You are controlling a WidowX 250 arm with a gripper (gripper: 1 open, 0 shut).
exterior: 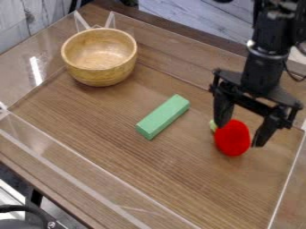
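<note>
My gripper [237, 107] is low at the right of the camera view, its dark fingers open and straddling the area over a red strawberry-like object [233, 138] with a small green top, which lies on the wooden table [107, 170]. A green rectangular block [163, 117] lies diagonally to the left of the gripper, apart from it.
A yellow-orange bowl [99, 54] stands at the upper left. The front and left of the table are clear, as is the area between the bowl and the back edge.
</note>
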